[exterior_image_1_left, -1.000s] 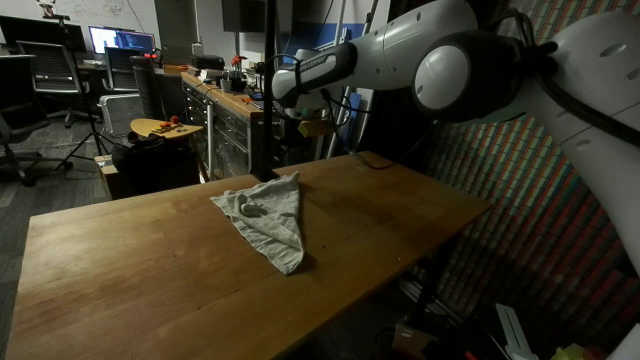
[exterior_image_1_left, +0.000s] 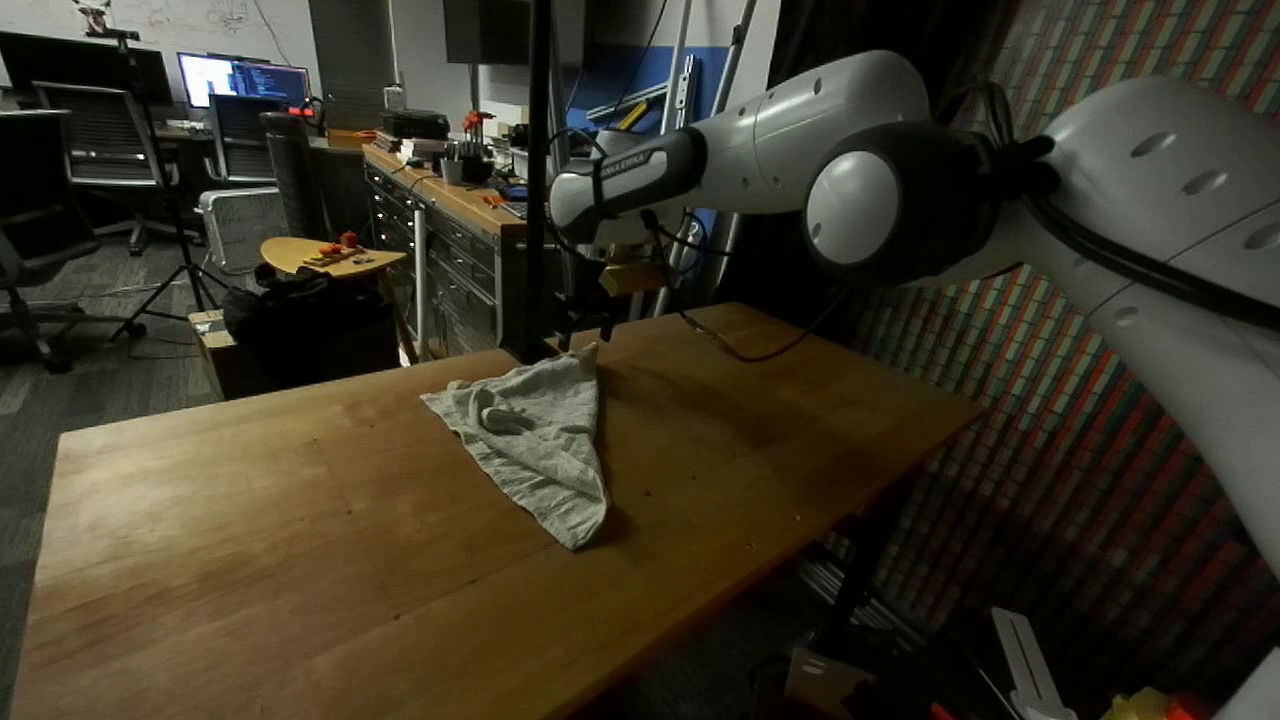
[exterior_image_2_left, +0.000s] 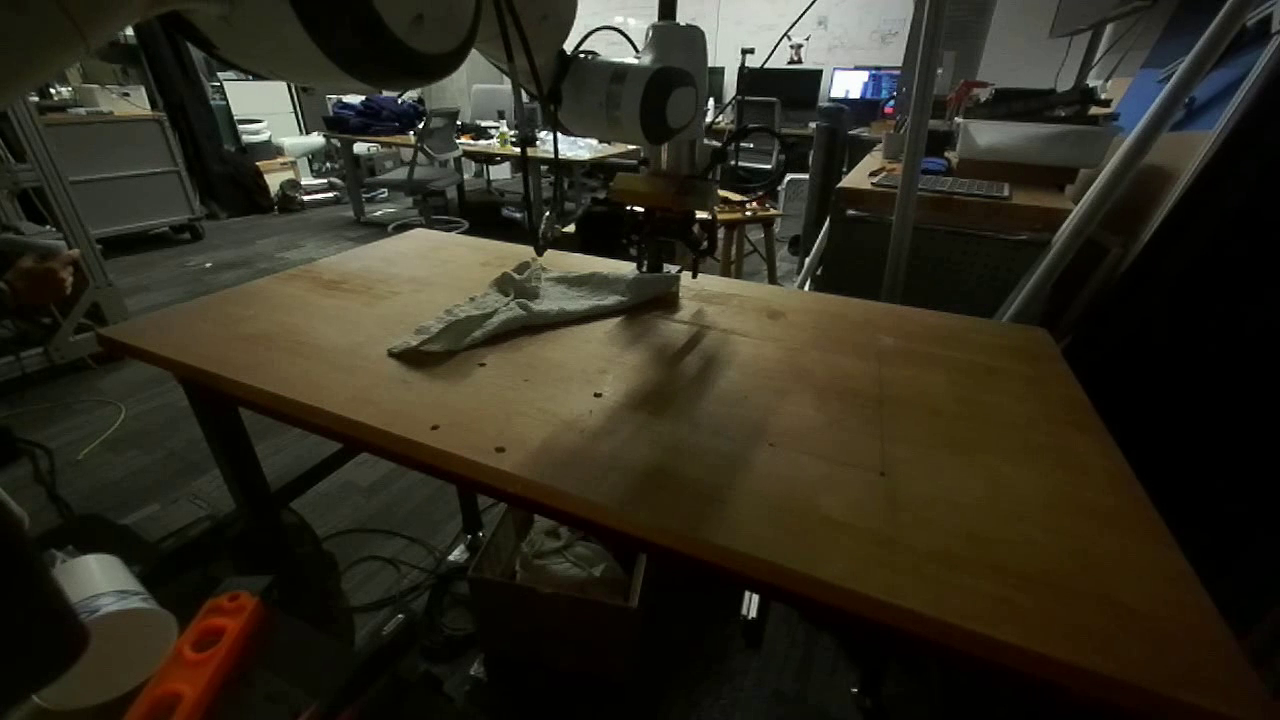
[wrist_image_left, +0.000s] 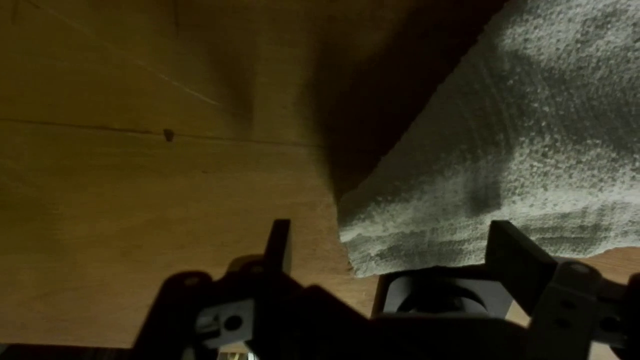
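Note:
A pale grey cloth (exterior_image_1_left: 540, 438) lies rumpled on the wooden table (exterior_image_1_left: 300, 540), roughly triangular, with a small raised fold near its left part. In the second exterior view the cloth (exterior_image_2_left: 546, 300) stretches toward the table's far edge. My gripper (exterior_image_1_left: 585, 340) is at the cloth's far corner, low over the table. The wrist view shows the gripper open, its dark fingers (wrist_image_left: 519, 258) wide apart. One corner of the cloth (wrist_image_left: 420, 222) reaches into the space between them, with bare wood beside the left finger. Whether the fingertips touch the table is unclear.
A dark vertical post (exterior_image_1_left: 534, 180) stands at the table's far edge, close to the gripper. Cables hang from the arm (exterior_image_1_left: 768, 132). Bare tabletop surrounds the cloth, with wide free room in front of it and to either side.
My arm has come down, bringing the gripper from higher above the table to near the cloth's far corner. The cloth lies as before.

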